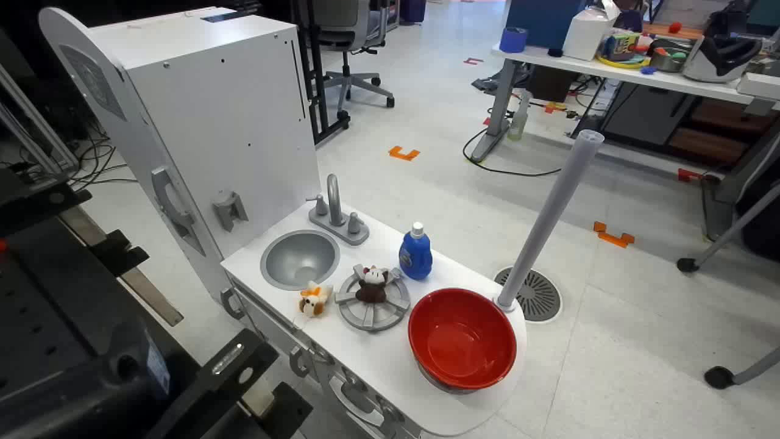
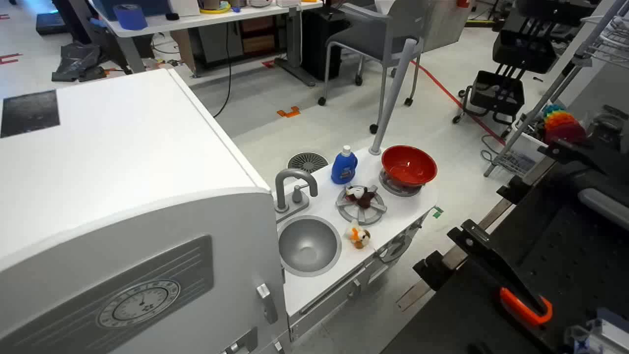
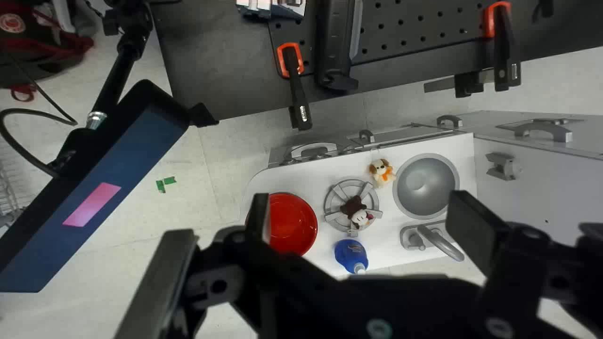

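Observation:
My gripper shows in the wrist view only, high above the toy kitchen counter, its fingers wide apart and nothing between them. Beneath it on the counter, a dark brown plush toy with a white face (image 1: 372,284) lies on the grey burner ring (image 1: 400,313). A tan puppy plush with an orange bow (image 1: 312,301) sits between that ring and the grey sink (image 1: 301,260). Behind the burner a blue bottle with a white cap (image 1: 415,253) stands upright. The red bowl (image 1: 462,338) rests on the counter's rounded end and looks empty; part of it is hidden by a finger in the wrist view.
A grey faucet (image 1: 334,208) rises behind the sink. The tall white cabinet (image 1: 219,110) walls off one end of the counter, and a grey post (image 1: 549,216) stands behind the bowl. A black table with clamps (image 2: 519,265) faces the counter's front across a gap.

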